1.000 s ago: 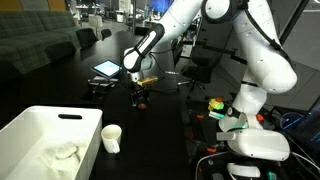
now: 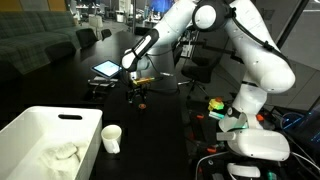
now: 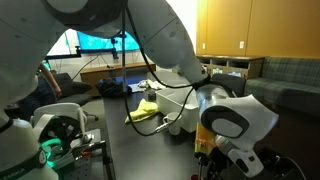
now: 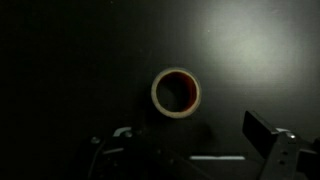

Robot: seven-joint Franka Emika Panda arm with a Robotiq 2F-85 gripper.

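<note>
On the dark table lies a ring like a roll of tape [image 4: 156,95], with a tan rim and a reddish inside. In the wrist view it is whole, its round opening facing up at the camera. My gripper stands open, its dark fingers [image 4: 262,134] at the lower left and right of that view, with nothing between them. The ring is beyond the fingertips, apart from them. In exterior view 1 the ring looks like a small reddish spot [image 2: 142,106] just to the right of my gripper [image 2: 136,96].
A white mug [image 2: 111,138] stands near a white bin [image 2: 90,120] that holds pale cloth [image 2: 64,160]. A tablet-like panel [image 2: 106,69] lies behind the arm. In exterior view 2 a yellow cloth [image 3: 145,109] lies farther off. Bare table surrounds the ring.
The gripper has shifted slightly left and up in exterior view 1, so the ring shows clearer of it. The ring looks to be in about the same place.
</note>
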